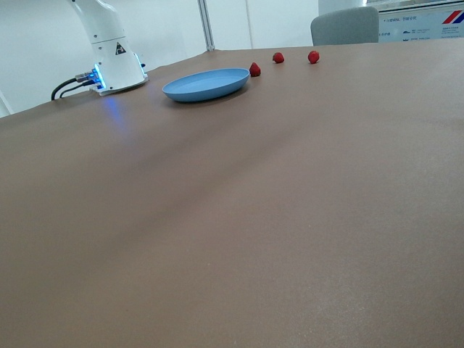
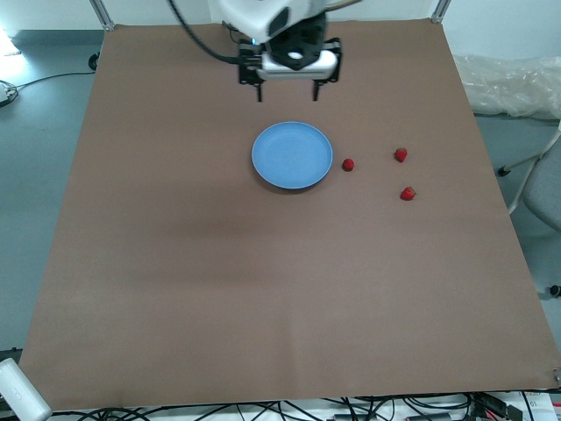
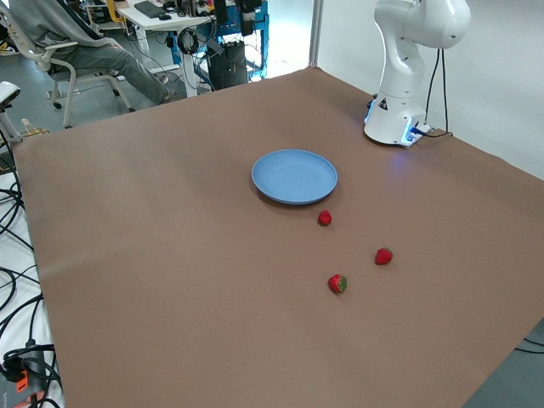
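Note:
My gripper (image 2: 287,93) hangs over the far part of the table in the left view, beyond the blue plate (image 2: 292,155), its two fingers apart with nothing between them. Right of the plate lie three red strawberries: one (image 2: 348,165) close to the rim, another (image 2: 401,154) farther right, a third (image 2: 408,194) nearer the front. All three also show beside the plate (image 3: 294,176) in the right view, lying loose on the brown tabletop. The plate is empty.
The brown table (image 2: 263,289) is otherwise clear. The white arm base (image 1: 119,72) stands at its edge. Cables run along another edge, a grey chair (image 2: 548,184) stands beside it, and a seated person (image 3: 119,64) is beyond it.

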